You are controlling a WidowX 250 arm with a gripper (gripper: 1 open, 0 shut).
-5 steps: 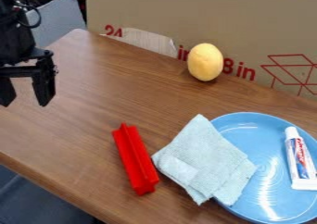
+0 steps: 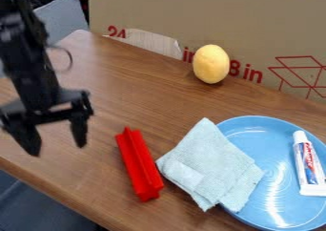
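My black gripper [image 2: 49,132] hangs at the left over the wooden table, blurred, its two fingers apart with nothing seen between them. Right of it lies a red elongated block [image 2: 140,164]. Beside that is a folded pale blue cloth [image 2: 209,163], partly on a blue plate [image 2: 284,209]. A white toothpaste tube [image 2: 308,165] lies on the plate. A yellow oval object [image 2: 212,64] stands at the back, near the cardboard.
A cardboard wall [image 2: 254,20] runs along the back. The wooden table [image 2: 141,98] is clear in its middle. Its front edge falls away at the lower left.
My gripper has come down and to the right, closer to the red block. The objects on the table have not moved.
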